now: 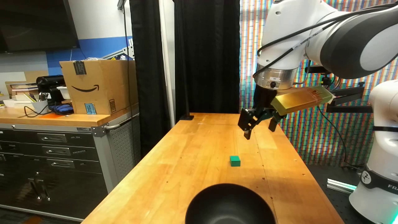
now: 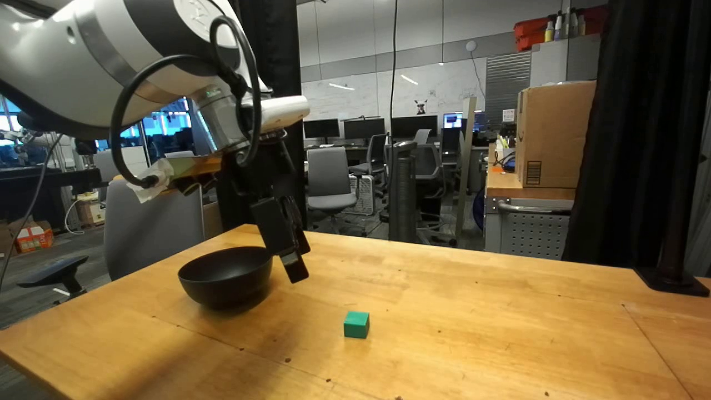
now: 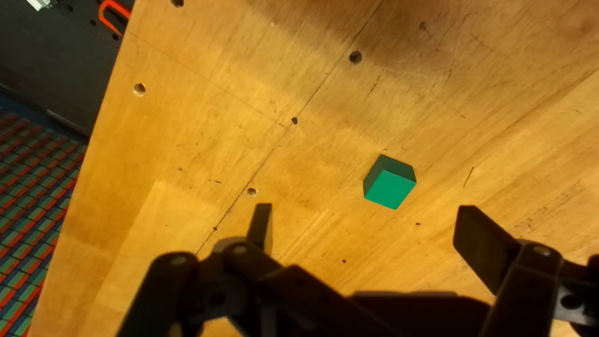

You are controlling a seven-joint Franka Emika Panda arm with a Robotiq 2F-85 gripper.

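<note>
A small green cube [image 1: 235, 161] rests alone on the wooden table, with the black bowl [image 1: 230, 205] nearer to the camera in exterior view 1. My gripper [image 1: 260, 135] hangs above the tabletop, its two fingers spread wide with nothing between them. In the wrist view the cube [image 3: 390, 188] lies ahead of the open gripper, apart from both fingers. From the other side, the bowl [image 2: 225, 273] stands upright left of the cube [image 2: 356, 324], and the gripper [image 2: 298, 266] shows above the table between them. The bottom of the bowl's inside is only partly visible.
Bare wood surrounds the cube on the table [image 2: 500, 320]. A black stand base [image 2: 671, 281] sits at the table's far end. The table's side edge and a patterned sheet [image 3: 39, 208] appear at the left of the wrist view.
</note>
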